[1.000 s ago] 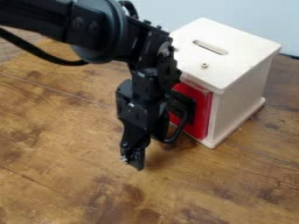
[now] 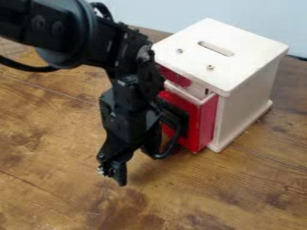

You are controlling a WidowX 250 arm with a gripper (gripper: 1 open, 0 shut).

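Observation:
My black gripper [image 2: 114, 169] hangs low over the wooden floor, just left of a pale wooden box [image 2: 239, 76], fingertips pointing down; whether it is open or shut is hard to make out. The box has a slot and screws on its top. Its left-facing side carries a red panel [image 2: 200, 123], partly hidden behind my gripper's body and cable, with another red strip above it.
Bare wooden surface [image 2: 72, 198] lies to the left, in front and to the right of the box. A white wall [image 2: 276, 22] stands behind it.
My arm and gripper have shifted left, away from the box. More of the red panel and the box's side now shows.

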